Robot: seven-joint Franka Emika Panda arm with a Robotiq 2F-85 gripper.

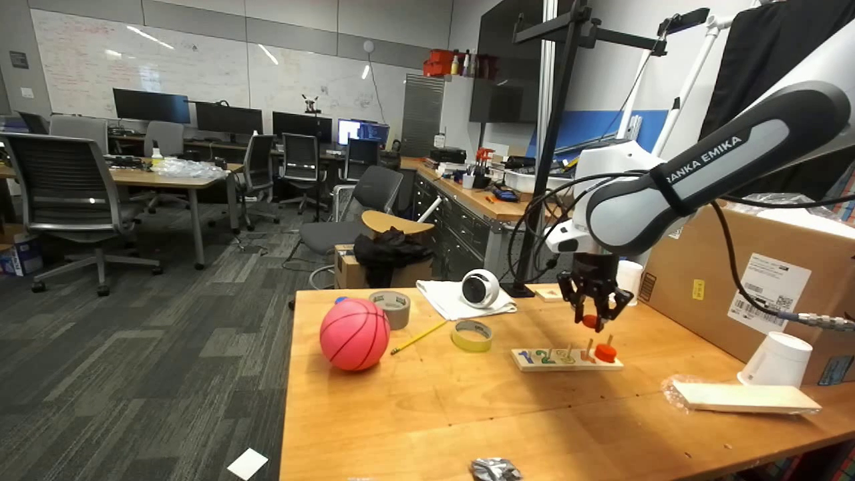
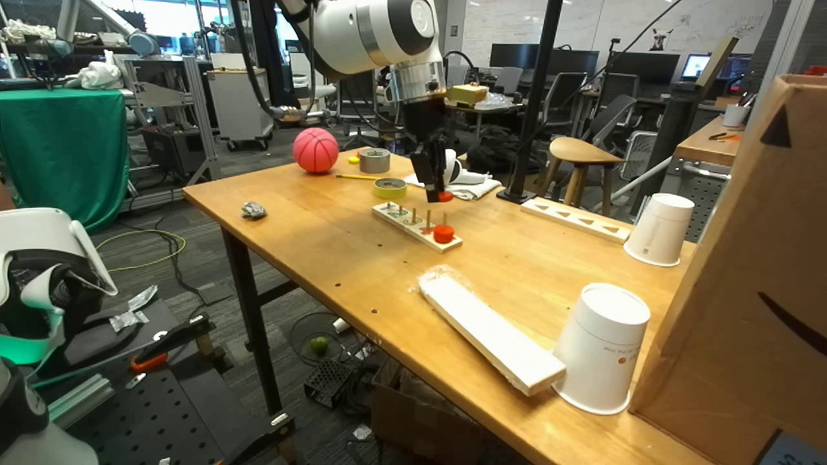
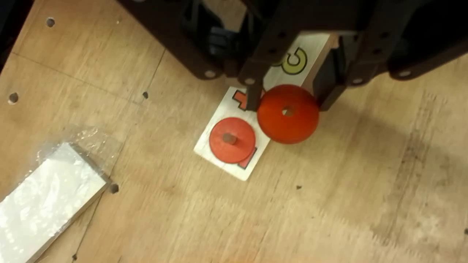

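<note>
A wooden number board [image 1: 565,360] with upright pegs lies on the table. One red disc [image 3: 233,140] sits around the peg at its end, seen from above in the wrist view. My gripper [image 1: 589,321] is above the board near that same end, with a second red disc [image 3: 288,114] between its fingertips, clear of the board. From above, this disc appears beside the board's edge, its centre hole visible, and it hides part of the board. In exterior view 2 the raised disc [image 2: 445,197] shows just past the dark fingers [image 2: 431,186].
A plastic-wrapped plank [image 2: 488,329] and a white cup [image 2: 605,349] stand toward the big cardboard box [image 2: 744,294]. A yellow tape roll [image 1: 472,336], pencil [image 1: 418,337] and pink ball [image 1: 355,334] are on the board's other side. The table in front is mostly clear.
</note>
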